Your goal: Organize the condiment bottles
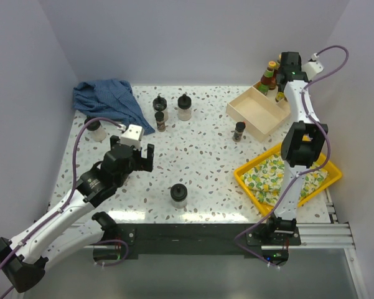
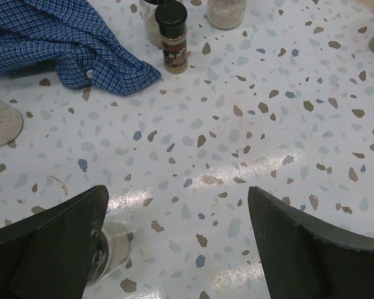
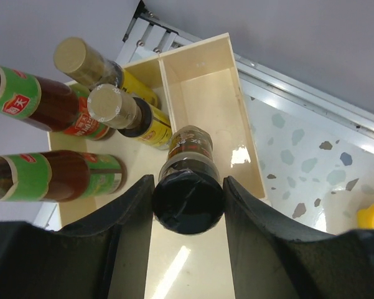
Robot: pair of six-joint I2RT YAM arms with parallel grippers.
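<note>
A small spice jar with a black cap is held by its cap in my right gripper, over the small end compartment of the cream box. Whether its base touches the box floor I cannot tell. Two sauce bottles with green labels and two yellow-labelled jars occupy the compartment beside it. My left gripper is open above the left of the table, empty. Single spice jars stand near the box and near the cloth. Clear black-lidded jars stand at the back, left and front.
The yellow tray with a lemon-print cloth lies in front of the box. A blue checked cloth is crumpled at the back left. The table's middle is bare. Walls stand close behind and right of the box.
</note>
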